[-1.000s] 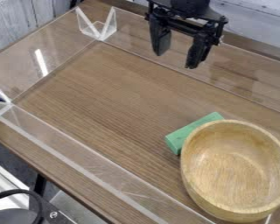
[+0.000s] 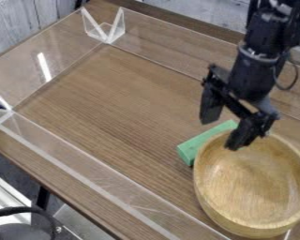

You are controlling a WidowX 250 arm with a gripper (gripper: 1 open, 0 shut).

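Observation:
My gripper [image 2: 232,117] stands open over the back edge of a large round wooden bowl [image 2: 250,197] at the lower right, its dark arm coming down from the upper right. A green rectangular block [image 2: 195,143] lies on the table just left of the bowl, below my gripper and partly behind the bowl's rim. I see nothing held between the fingers.
The wooden table [image 2: 90,112] is clear across the left and middle. A clear plastic object [image 2: 104,26] sits at the back left. A dark object [image 2: 22,225] lies at the lower left edge.
My gripper has come down and toward the front, from the back of the table to just above the green block and the bowl.

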